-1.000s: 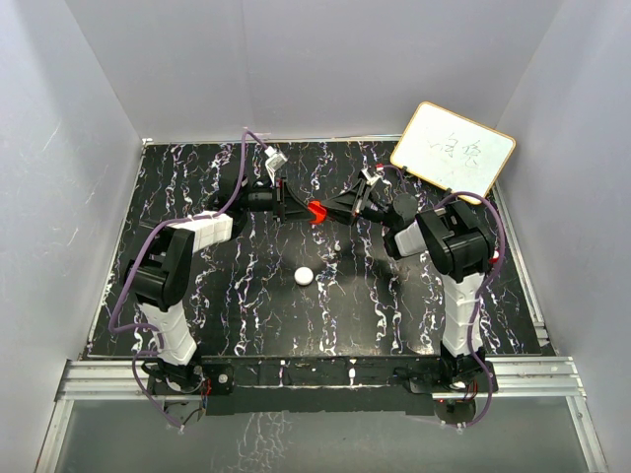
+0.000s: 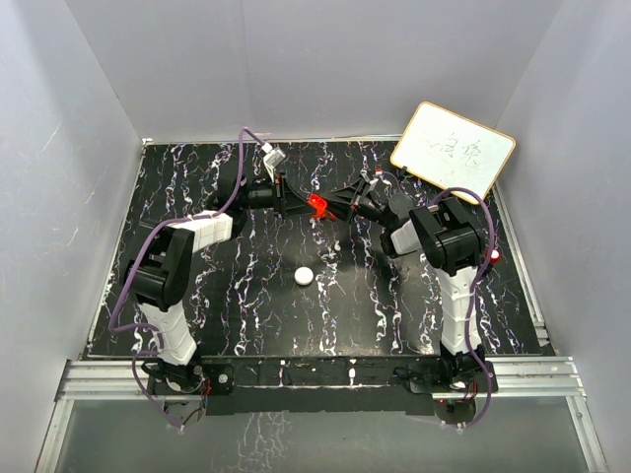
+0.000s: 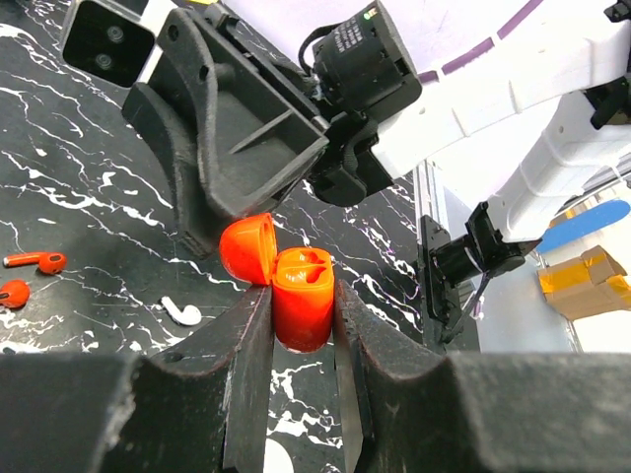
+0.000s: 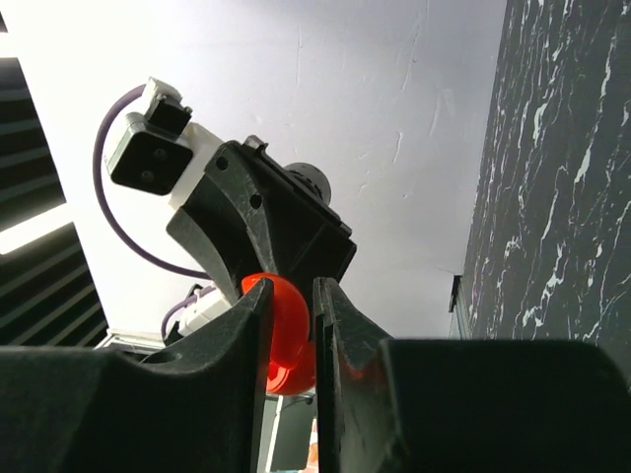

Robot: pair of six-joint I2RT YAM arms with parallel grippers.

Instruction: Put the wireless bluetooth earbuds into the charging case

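Observation:
Over the back middle of the table, my left gripper is shut on the red charging case (image 3: 304, 305). Its lid (image 3: 248, 248) is swung open to one side, and the case's slots face up in the left wrist view. My right gripper is part open, its fingertips right at the lid; whether they touch it is hard to tell. In the right wrist view the red lid (image 4: 289, 320) shows through the gap between those fingers. Orange-red earbuds (image 3: 49, 262) and a white earbud (image 3: 181, 312) lie on the table.
A round white object (image 2: 304, 276) rests on the table in front of the grippers. The whiteboard (image 2: 454, 148) leans at the back right. A small red object (image 2: 493, 255) lies at the right side. The front half of the table is mostly free.
My right gripper has shifted slightly left and down by the case. The red charging case between the grippers looks wider and more angular than before. The left arm has hardly moved.

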